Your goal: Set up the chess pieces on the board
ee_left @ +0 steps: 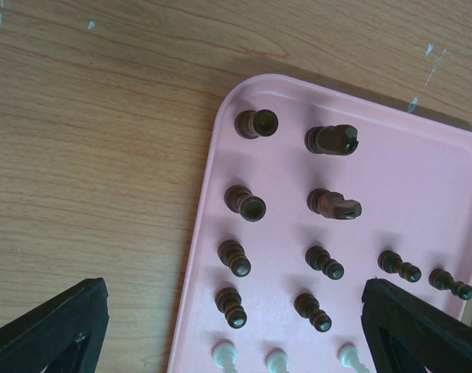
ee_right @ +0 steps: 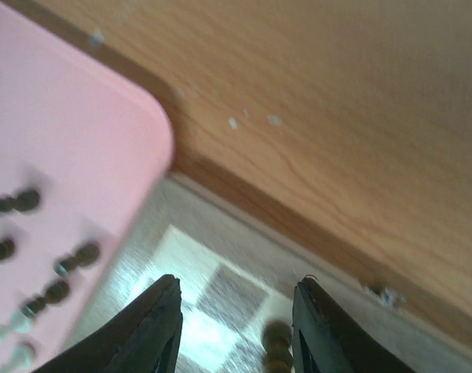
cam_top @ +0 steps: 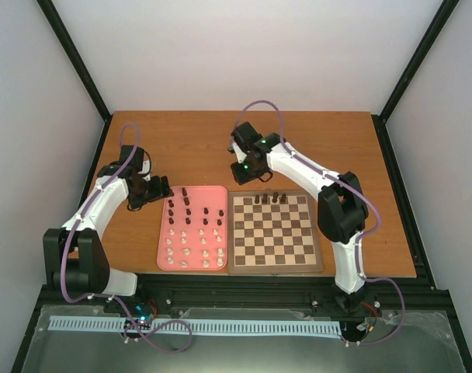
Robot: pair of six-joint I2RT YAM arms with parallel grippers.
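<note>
Dark pieces stand upright in a row along the far edge of the chessboard point(cam_top: 314, 256); the leftmost dark piece point(cam_top: 257, 200) is on the third square from the left. My right gripper point(cam_top: 241, 177) is up beyond the board's far left corner, open and empty. In the right wrist view a dark piece point(ee_right: 277, 342) shows low beside the right finger point(ee_right: 317, 326), below it. The left gripper hangs open over the pink tray's point(cam_top: 162, 249) far left corner, holding nothing. Dark rooks point(ee_left: 255, 124), knights point(ee_left: 333, 140) and pawns point(ee_left: 234, 258) stand beneath it.
White pieces point(cam_top: 186, 251) fill the near half of the tray, which sits against the board's left side. A metal clasp point(ee_right: 385, 295) sticks out from the board's far edge. Bare table point(cam_top: 329, 140) lies behind both.
</note>
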